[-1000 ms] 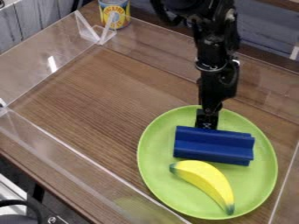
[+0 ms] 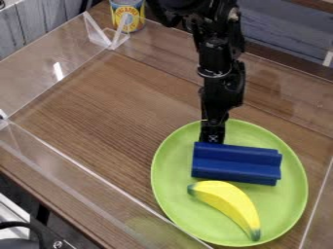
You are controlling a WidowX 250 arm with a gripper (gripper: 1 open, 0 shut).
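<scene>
My black gripper (image 2: 213, 130) reaches down from the top centre to the upper rim of a green plate (image 2: 173, 185), open, its fingertips just behind a dark blue rectangular block (image 2: 237, 163). The block lies on the plate, with a yellow banana (image 2: 228, 207) in front of it. The fingertips are dark and partly hard to tell apart against the block.
A yellow can (image 2: 127, 15) stands at the back left near clear plastic edging. The wooden table (image 2: 104, 112) is otherwise bare to the left of the plate. A dark cable lies at the bottom left.
The gripper has shifted slightly to the left over the last second. The plate, block and banana look nearly unchanged.
</scene>
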